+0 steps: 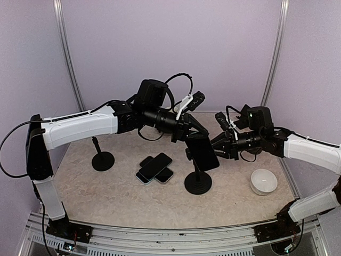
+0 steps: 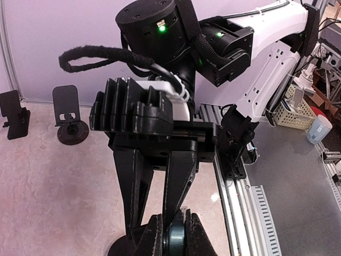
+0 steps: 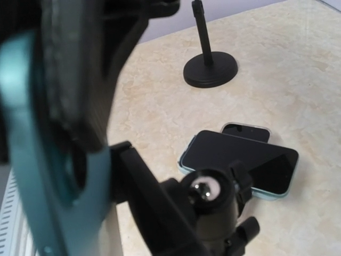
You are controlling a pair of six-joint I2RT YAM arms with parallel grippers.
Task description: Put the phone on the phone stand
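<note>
A dark phone (image 1: 202, 153) is raised at the middle on the phone stand (image 1: 197, 183), its screen facing the top camera. My left gripper (image 1: 187, 130) is shut on the phone's upper part; in the left wrist view only its narrow side (image 2: 175, 240) shows between the fingers. My right gripper (image 1: 224, 144) is shut at the phone's right, seemingly on the phone and stand holder, though exactly what it grips is unclear. In the right wrist view the teal phone back (image 3: 26, 160) lies close beside the black stand joint (image 3: 213, 213).
Stacked phones (image 1: 154, 168) lie left of the stand. Another black stand (image 1: 103, 161) is further left. A white bowl (image 1: 264, 181) sits at the right. The front of the table is clear.
</note>
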